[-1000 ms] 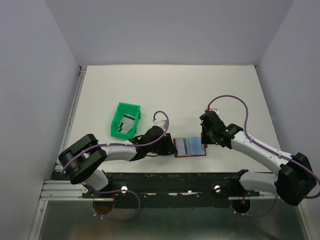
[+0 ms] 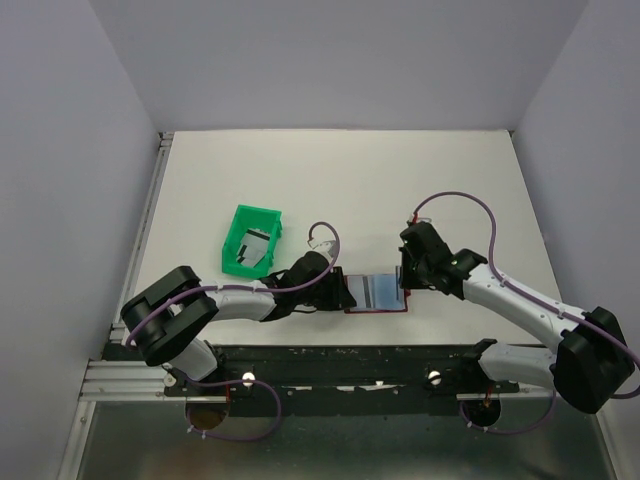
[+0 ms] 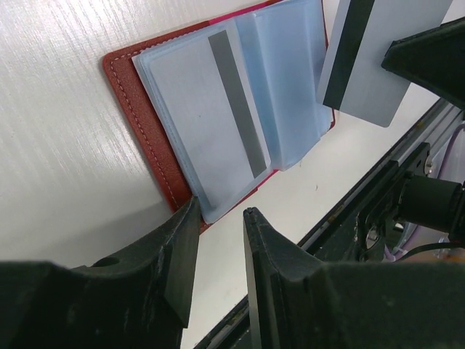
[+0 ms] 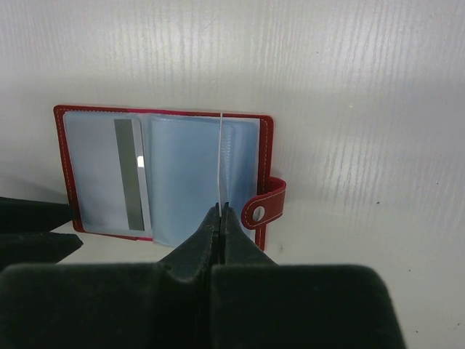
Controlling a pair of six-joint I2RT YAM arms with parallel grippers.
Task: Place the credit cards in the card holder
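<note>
The red-edged card holder (image 2: 377, 309) lies opened flat on the table between the two arms. One card with a dark stripe (image 3: 236, 102) sits in its clear left sleeve; the other side shows a pale blue sleeve (image 4: 178, 174). My left gripper is part open at the holder's near left corner, one finger against the edge there and nothing clamped. My right gripper is shut on a grey card (image 3: 385, 54) with a dark stripe. That card stands edge-on over the blue side; whether its tip is inside a pocket is hard to tell.
A green basket (image 2: 236, 232) with several grey cards (image 2: 254, 247) stands at the left. A red snap strap (image 4: 269, 205) sticks out from the holder's right edge. Behind the holder the white table (image 2: 340, 180) is clear.
The holder has shifted slightly to the left, and its left edge now sits closer under my left gripper. The right gripper with its card has moved a little left too.
</note>
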